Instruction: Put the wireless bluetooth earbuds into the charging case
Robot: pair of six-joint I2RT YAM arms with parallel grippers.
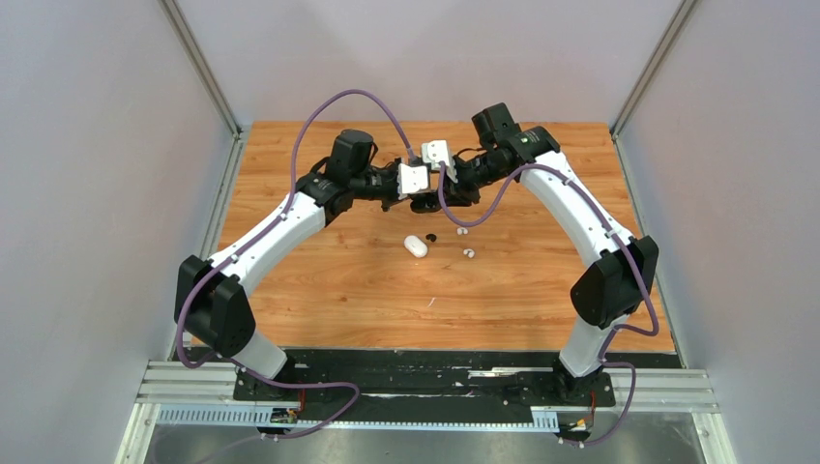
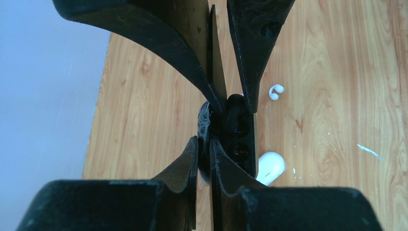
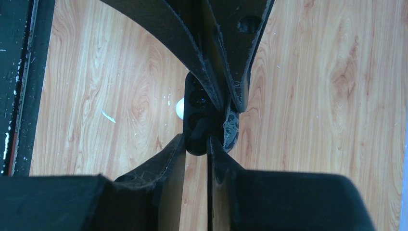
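An open black charging case (image 2: pixel 245 166) is held above the table between the two arms, its rounded slots showing. My right gripper is shut on one end of the case body. In the left wrist view, my left gripper has its fingers on either side of the upright lid, narrowly apart; whether they press on it is unclear. A dark shape lies in the slot near the right fingers, too dark to identify. On the table are white earbuds (image 1: pixel 469 253), more white earbuds (image 1: pixel 462 231) and small black pieces (image 1: pixel 431 238), perhaps earbuds.
A smooth white oval piece (image 1: pixel 416 246) lies on the wooden table (image 1: pixel 338 300), just in front of the grippers. Both grippers are very close together, their fingers interleaved at the case. The front and sides of the table are clear.
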